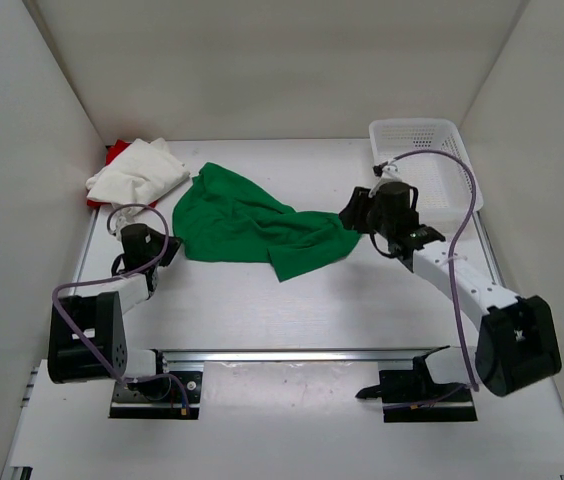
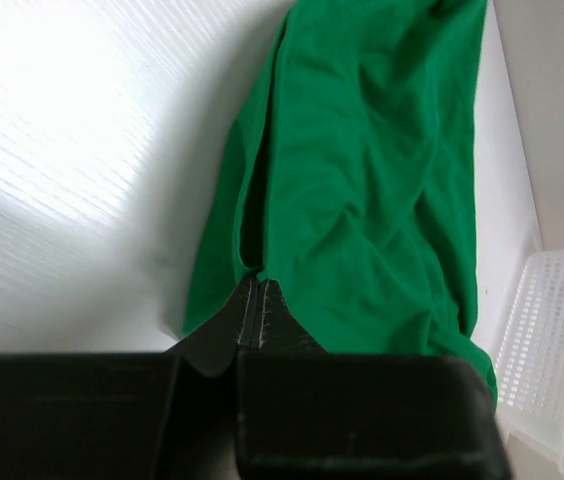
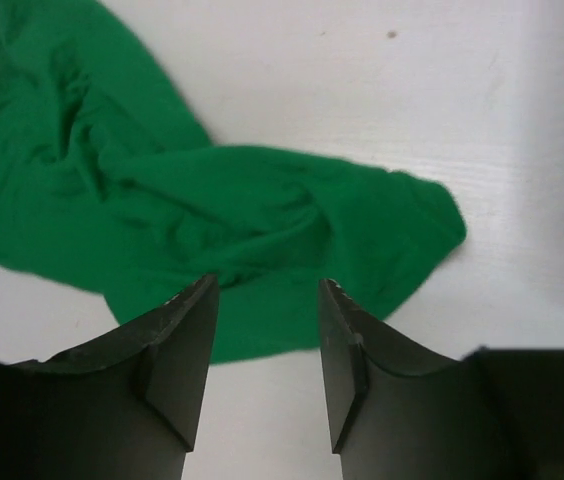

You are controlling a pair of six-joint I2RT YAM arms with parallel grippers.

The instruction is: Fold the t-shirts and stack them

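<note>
A green t-shirt (image 1: 247, 225) lies rumpled across the middle of the table, its right part spread out flat with a pointed lower edge. At its left end my left gripper is shut on a pinched edge of the green cloth, which rises to the fingertips in the left wrist view. My right gripper stands open above the shirt's right end, nothing between its fingers. At the back left lies a pile of shirts, a white one (image 1: 140, 175) on top of a red one (image 1: 115, 150).
A white perforated basket (image 1: 424, 128) stands empty at the back right, close to the right arm. Bare table (image 1: 262, 315) lies in front of the green shirt, and walls close off the back and sides.
</note>
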